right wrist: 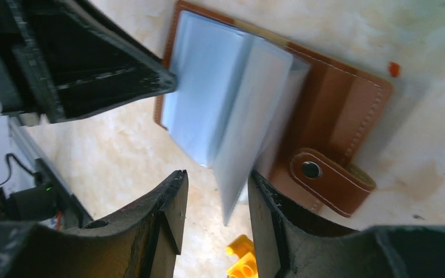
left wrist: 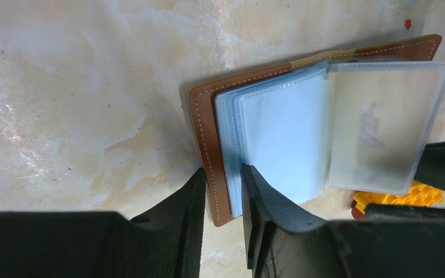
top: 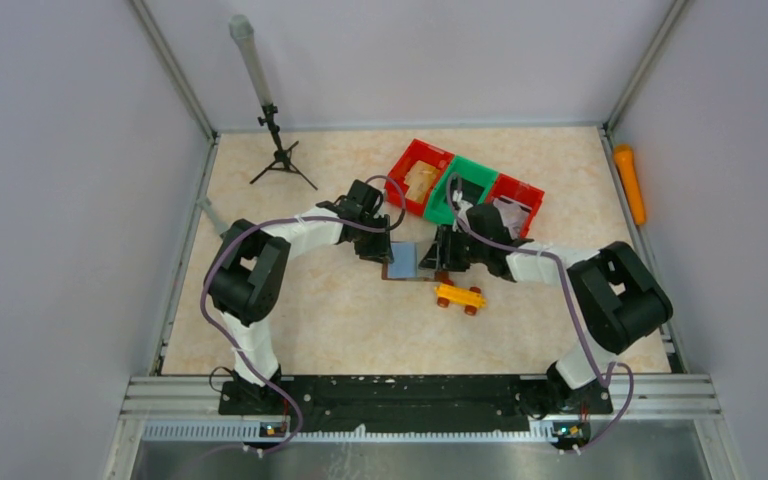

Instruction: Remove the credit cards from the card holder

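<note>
The brown leather card holder (left wrist: 204, 136) lies spread out on the table between my two grippers. On its left half rests a stack of bluish sleeves (left wrist: 284, 127); a frosted clear sleeve (left wrist: 382, 127) is lifted off the right half. In the right wrist view that raised sleeve (right wrist: 246, 121) stands tilted, its lower end between the parted fingers of my right gripper, which is open. My left gripper is part open over the holder's left edge, one fingertip against the blue stack. No loose card shows.
A yellow toy car (top: 460, 296) sits just in front of the holder's right end. Behind are a red bin (top: 403, 165), a green bin (top: 475, 170) and another red bin (top: 530, 195). The table's front left is clear.
</note>
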